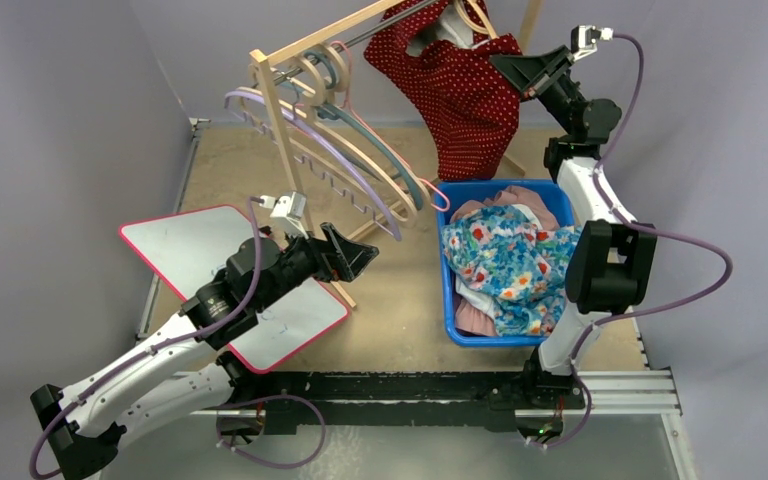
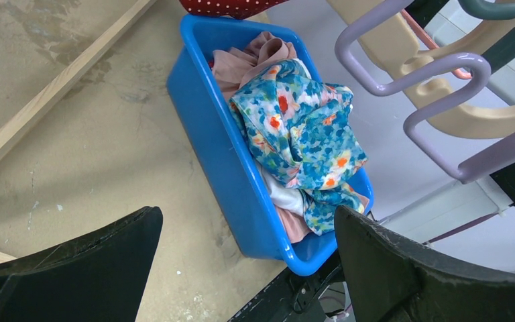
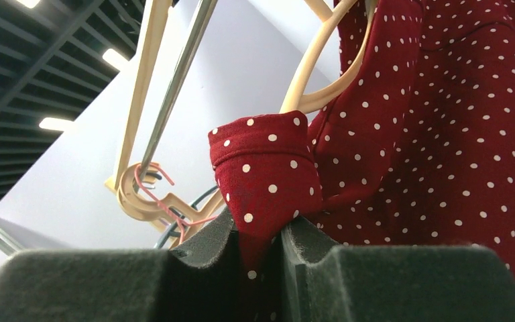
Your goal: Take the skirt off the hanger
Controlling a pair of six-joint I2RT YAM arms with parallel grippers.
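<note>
The dark red skirt (image 1: 455,110) with white dots hangs at the rack's far right end in the top view, a pale lining showing at its waist. A wooden hanger (image 3: 308,70) runs beside and partly into the fabric in the right wrist view; how much of it lies inside is hidden. My right gripper is shut on a waist corner of the skirt, which bulges up between the fingertips. Away from the skirt, in front of the rack, my left gripper (image 1: 355,258) stands open and empty.
A blue bin (image 1: 448,300) holding a floral cloth (image 1: 510,265) stands below the skirt. Several bare hangers (image 1: 360,160) fill the left part of the wooden rack (image 1: 330,32). A white board (image 1: 200,240) lies at left.
</note>
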